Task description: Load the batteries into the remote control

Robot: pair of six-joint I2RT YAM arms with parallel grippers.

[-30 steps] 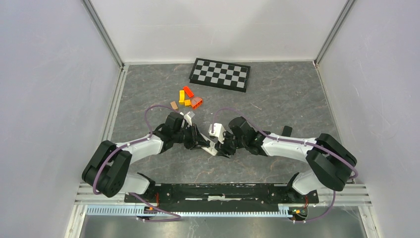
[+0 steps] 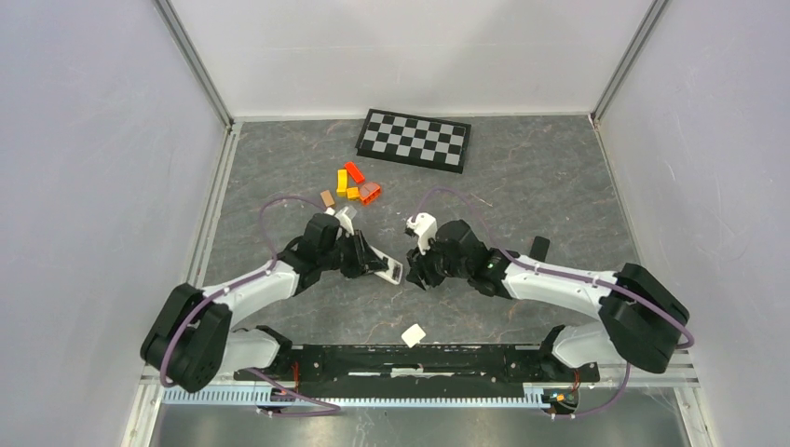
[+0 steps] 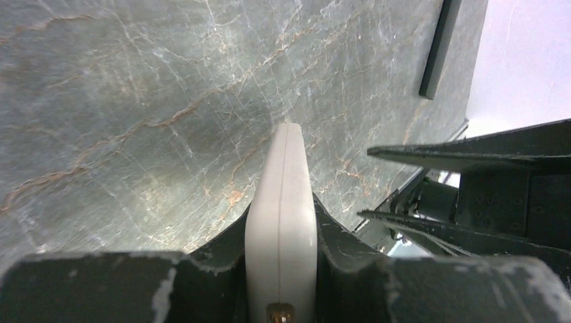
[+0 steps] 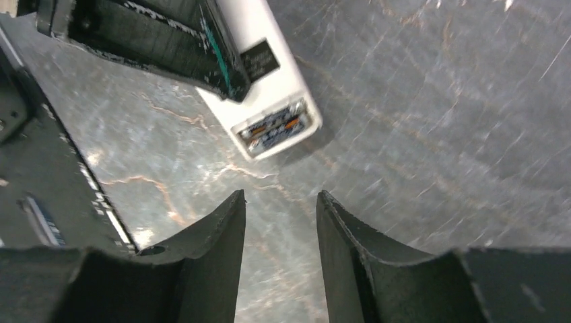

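Observation:
The white remote control (image 2: pixel 389 270) is held at an angle in my left gripper (image 2: pixel 374 264), which is shut around its body. Seen end-on, the remote (image 3: pixel 281 222) points away from the left wrist camera. In the right wrist view its open compartment shows dark, orange-banded batteries (image 4: pixel 276 128) lying side by side; how well they are seated cannot be told. My right gripper is part open just off the remote's compartment end, with only bare table between its fingers. A small white piece (image 2: pixel 413 335), perhaps the cover, lies near the table's front edge.
A checkerboard (image 2: pixel 414 141) lies at the back. Orange and yellow blocks (image 2: pixel 352 184) sit behind the left arm. A black object (image 2: pixel 539 248) rests on the right, behind the right arm. The table in front of the grippers is mostly clear.
My right gripper has drawn back to the right, away from the remote's end. The left arm has shifted slightly left with the remote, leaving a gap between the remote and the right gripper.

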